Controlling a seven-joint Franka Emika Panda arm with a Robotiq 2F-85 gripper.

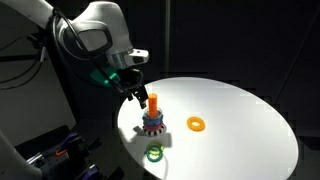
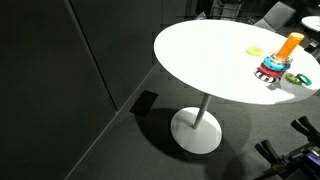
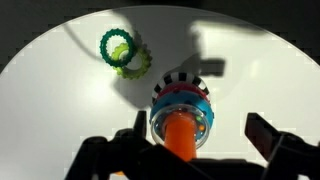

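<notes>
A ring stacker with an orange post stands upright on the white round table. Black-and-white, red, blue and clear beaded rings are on it, best seen from above in the wrist view. A dark green ring and a yellow-green ring lie overlapping beside the stacker. Further off on the table lies an orange ring. My gripper is open, its fingers wide apart on either side of the stacker in the wrist view. Nothing is held.
Much of the table's right side is bare in exterior view 1. The tabletop rests on one central pedestal. Cables hang around the arm, and a dark box lies on the floor.
</notes>
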